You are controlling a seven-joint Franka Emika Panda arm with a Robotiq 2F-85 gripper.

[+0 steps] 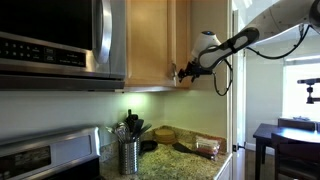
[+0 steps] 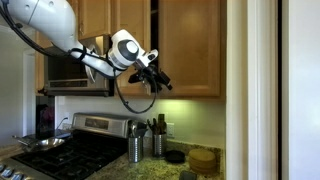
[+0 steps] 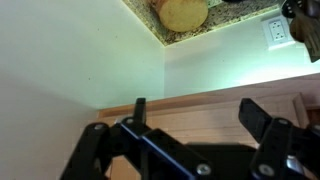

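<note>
A wooden wall cabinet (image 1: pixel 150 42) hangs above the counter, and one of its doors looks slightly ajar in the second exterior view. My gripper (image 1: pixel 183 75) is up beside the cabinet's lower right part, close to the door's edge. The second exterior view has the gripper (image 2: pixel 160 78) in front of the cabinet doors (image 2: pixel 195 45), near their lower end. Seen from the wrist, the gripper is open, its dark fingers (image 3: pixel 251 116) wide apart with the wooden cabinet's edge, the wall and the counter behind them. Whether a fingertip touches the cabinet, I cannot tell.
Below, the granite counter (image 1: pixel 165 168) carries a utensil holder (image 1: pixel 129 156), a round wooden piece (image 1: pixel 165 135) and a dark pan-like item (image 1: pixel 148 146). A microwave (image 1: pixel 60 35) is left of the cabinet, over the stove (image 2: pixel 90 150). The air right of the cabinet is taken up by the robot's arm.
</note>
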